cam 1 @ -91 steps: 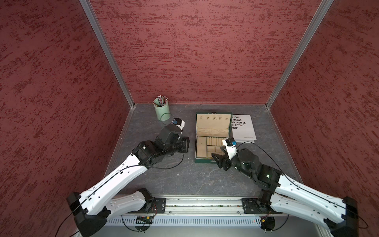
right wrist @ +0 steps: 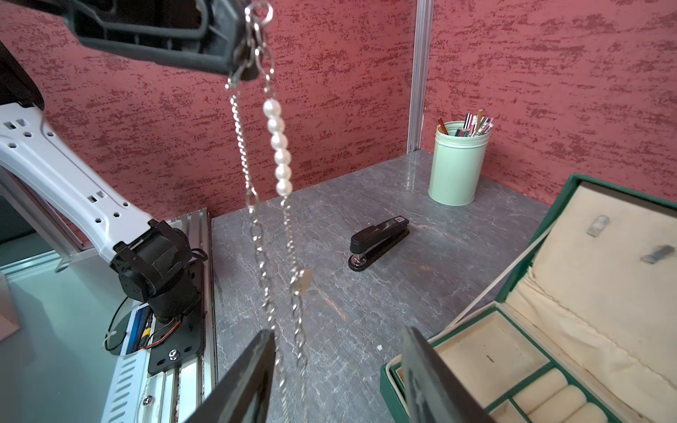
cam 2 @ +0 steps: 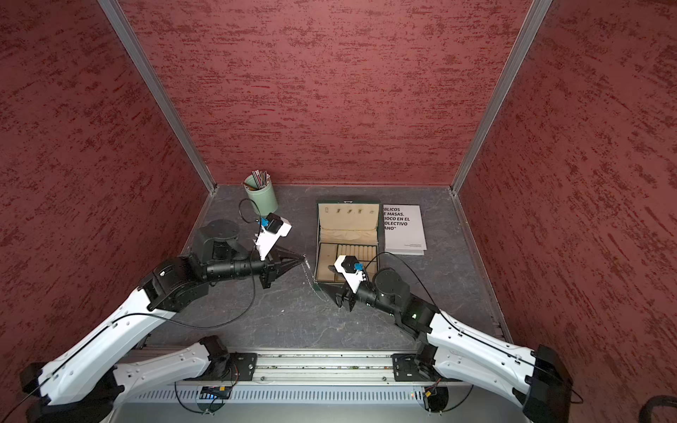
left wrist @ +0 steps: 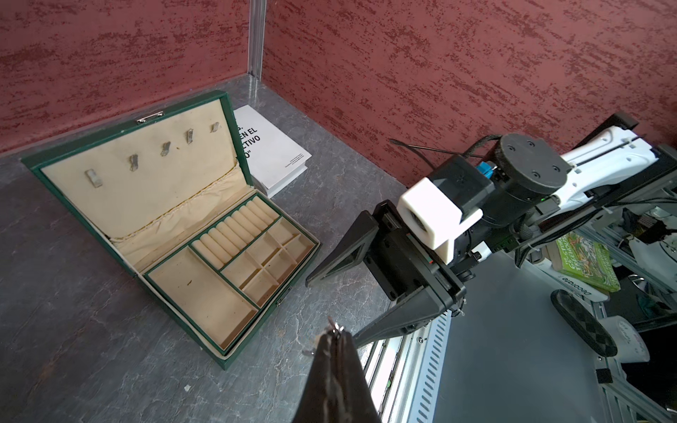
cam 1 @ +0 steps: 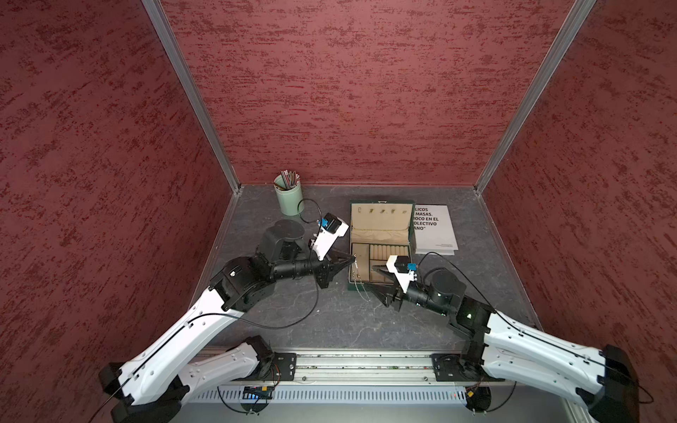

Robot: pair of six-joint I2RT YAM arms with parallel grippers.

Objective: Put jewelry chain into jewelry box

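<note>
My left gripper (cam 1: 351, 258) is shut on a silver chain (right wrist: 297, 317) with pearls, pinched at its tips and hanging down in two long strands in the right wrist view. The jewelry box (left wrist: 187, 282) stands open, its tray divided into a large compartment, ring rolls and small cells, with none of the chain seen lying in it. My right gripper is open beside the lower part of the hanging strands, the box just beyond it; in the top views it is below and right of the left gripper.
A white book (cam 1: 433, 227) lies right of the box, a pencil cup (right wrist: 458, 167) at back left, and a stapler (right wrist: 378, 241) left of the box. The front table surface is clear.
My left gripper has moved right with the chain, which now hangs in front of the box. My right gripper has turned and shifted slightly left toward the chain.
</note>
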